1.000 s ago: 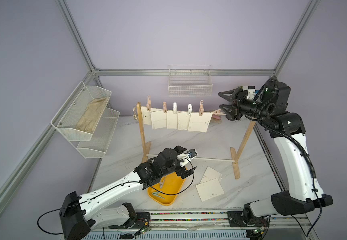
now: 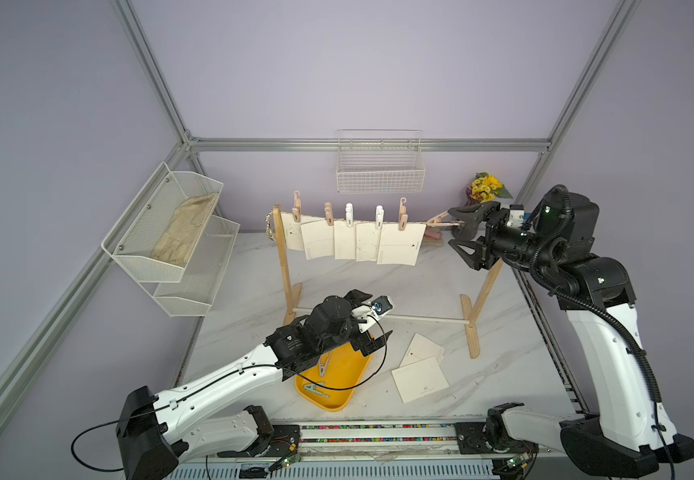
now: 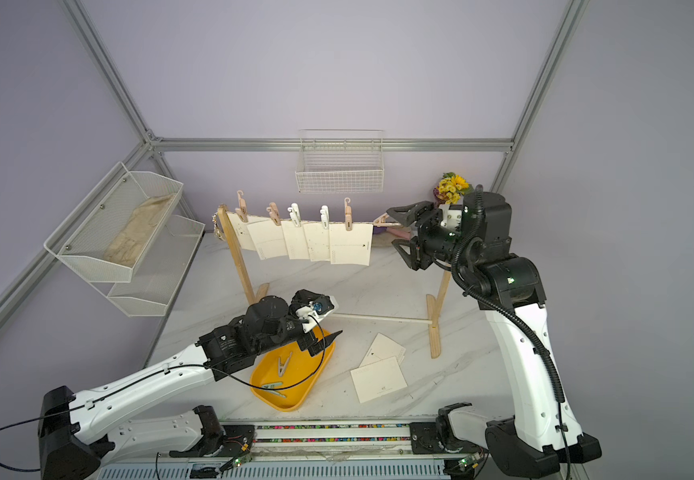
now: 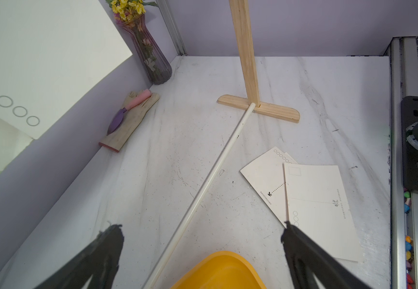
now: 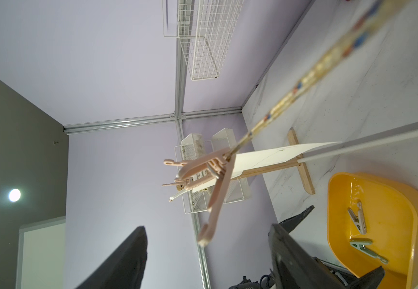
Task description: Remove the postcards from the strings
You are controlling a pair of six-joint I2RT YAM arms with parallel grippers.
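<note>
Cream postcards (image 2: pixel 397 244) hang in a row from a patterned string (image 5: pixel 298 89) on a wooden stand, held by pink and white pegs (image 3: pixel 347 213). At the row's right end a pink clothespin (image 5: pixel 216 192) sits on the string. My right gripper (image 2: pixel 463 236) is open beside that end, the string and pin between and beyond its fingers in the wrist view. My left gripper is open, low over the front of the table. Two loose postcards (image 4: pixel 320 212) lie on the tabletop, overlapping.
A yellow tray (image 5: pixel 377 207) with clips is below my left gripper. The white crossbar (image 4: pixel 209 180) spans the table. Wire shelves (image 2: pixel 167 232) hang at left; a vase (image 4: pixel 153 55) of flowers stands at back right.
My right gripper has moved down and slightly right, tilting at the string's right end. The left arm is nearly still.
</note>
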